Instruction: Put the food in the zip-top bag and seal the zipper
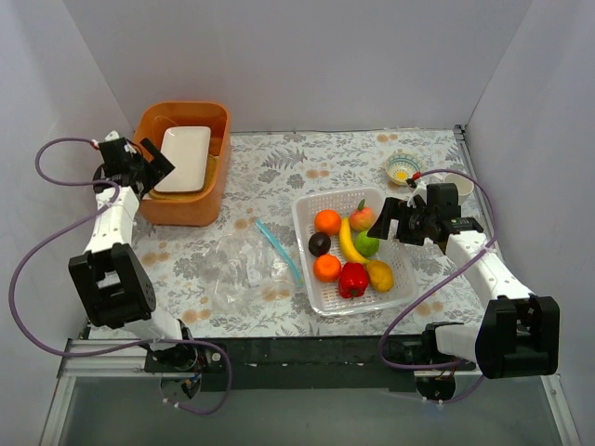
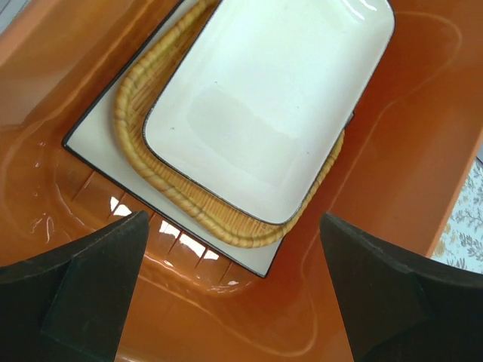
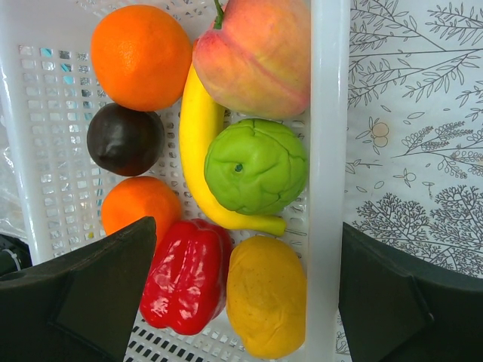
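Note:
A clear zip top bag (image 1: 244,271) lies flat on the table, its blue zipper strip (image 1: 279,251) along the right side. To its right, a white basket (image 1: 305,240) holds the food: two oranges (image 1: 327,221), a dark round fruit (image 3: 125,139), a banana (image 3: 198,154), a peach (image 3: 260,56), a green fruit (image 3: 256,166), a red pepper (image 3: 187,275) and a yellow fruit (image 3: 266,296). My open right gripper (image 1: 394,221) hovers at the basket's right wall, which runs between its fingers in the wrist view. Over the orange bin stands my left gripper (image 1: 156,160), open and empty.
The orange bin (image 1: 223,167) at the back left contains a white tray (image 2: 256,105) on a wicker basket (image 2: 177,192). At the back right are a patterned bowl (image 1: 403,167) and a white cup (image 1: 459,186). Patterned cloth between bin and basket has the clear zip top bag on it.

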